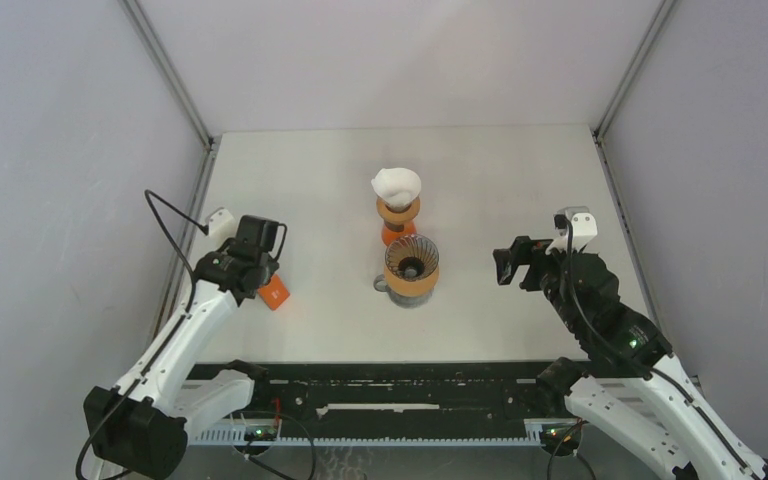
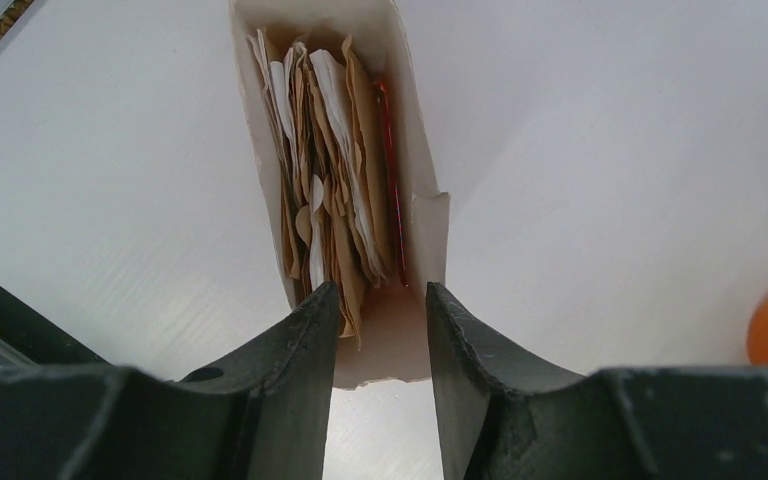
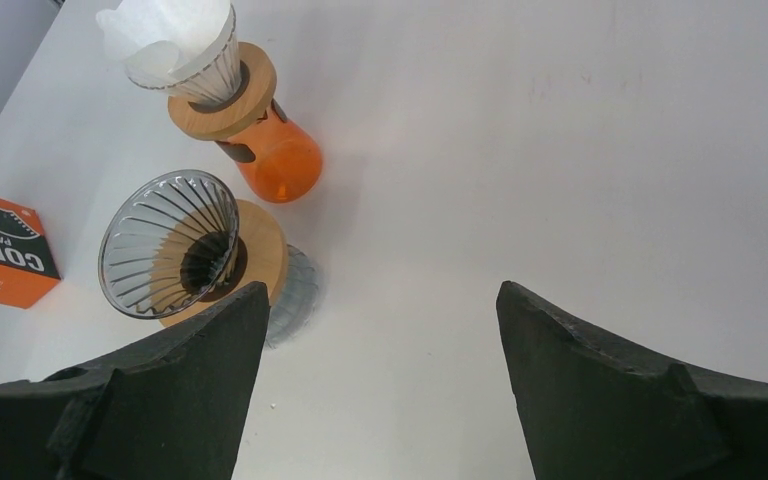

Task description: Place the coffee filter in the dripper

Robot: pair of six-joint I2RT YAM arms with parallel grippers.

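Observation:
An orange box (image 3: 5,250) lettered as coffee paper filters stands at the left of the table, partly under my left arm in the top view. From above, in the left wrist view, its open top shows a row of brown and white paper filters (image 2: 335,160). My left gripper is part open over the near end of that box, no filter between its fingers. The empty glass dripper (image 3: 170,245) with a wooden collar sits on a glass server (image 1: 412,296) at the table's middle. My right gripper is wide open and empty, to the right of the dripper.
Behind the empty dripper stands a second dripper on an orange base (image 1: 397,232), with a white filter (image 1: 397,186) in it. Bare table (image 1: 490,180) lies on the right and at the back. Walls enclose the sides.

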